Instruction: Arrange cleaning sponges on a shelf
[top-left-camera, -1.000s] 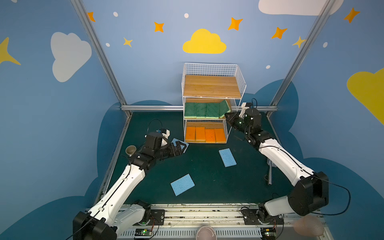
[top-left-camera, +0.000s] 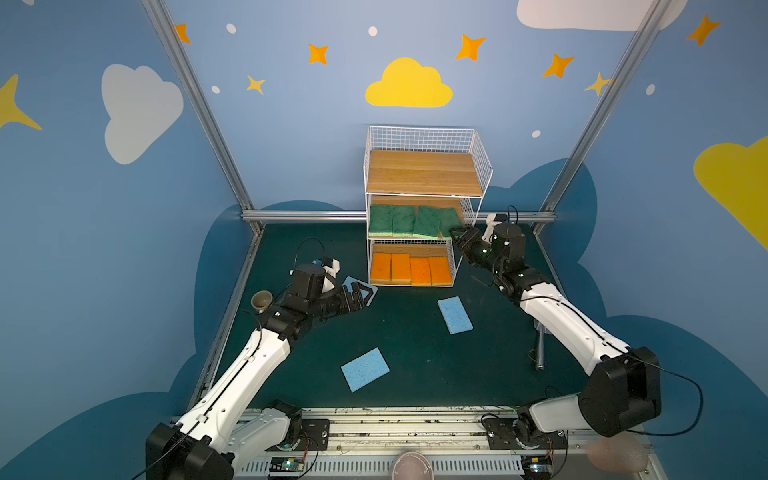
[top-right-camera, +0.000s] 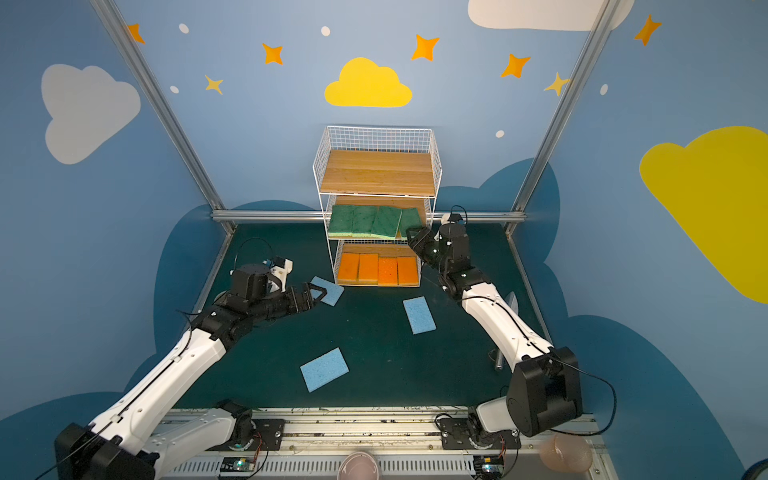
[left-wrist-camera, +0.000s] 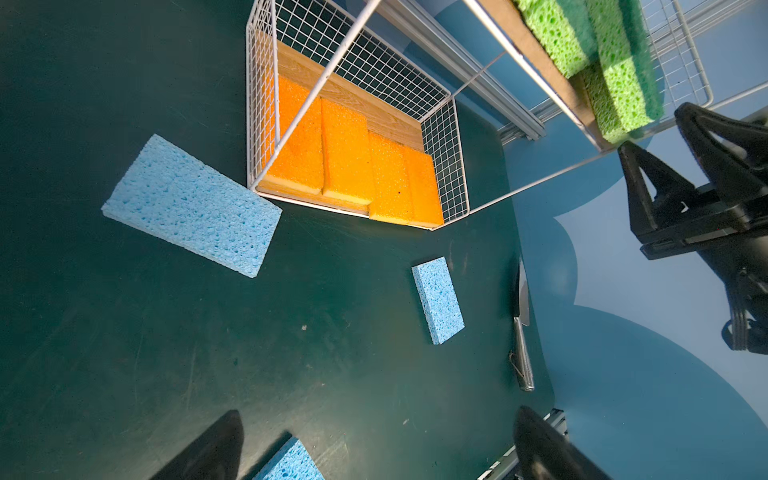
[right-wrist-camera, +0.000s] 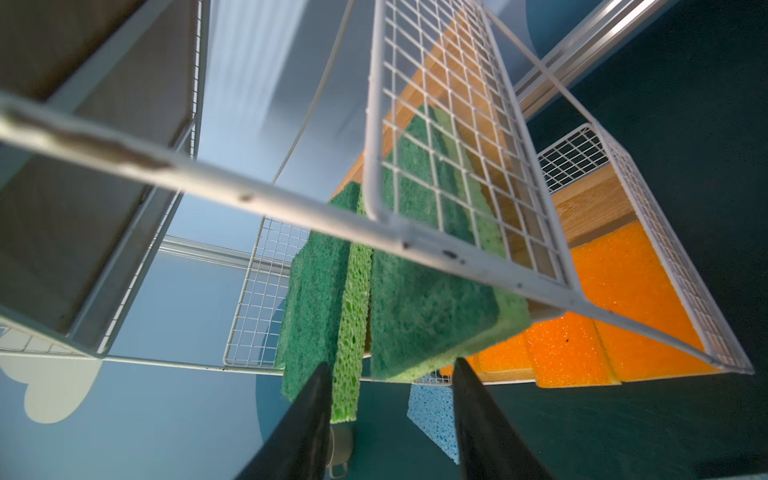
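A white wire shelf holds orange sponges (top-left-camera: 401, 269) on its bottom tier and green sponges (top-left-camera: 404, 220) in a row on the middle one. The top board (top-left-camera: 424, 170) is bare. My right gripper (top-left-camera: 458, 235) is at the middle tier's right front, fingers apart just before the end green sponge (right-wrist-camera: 432, 312). Blue sponges (top-left-camera: 455, 315) lie on the dark floor; another blue sponge (left-wrist-camera: 192, 205) is near the shelf's left side. My left gripper (top-left-camera: 358, 296) hangs open above that one, holding nothing.
A cup (top-left-camera: 261, 301) stands at the far left. A metal utensil (left-wrist-camera: 521, 344) lies along the right edge. The middle floor is clear around the blue sponges.
My right gripper has moved slightly down. The rightmost green sponge, raised and tilted earlier, now sits lower in the row. The left arm has not moved.
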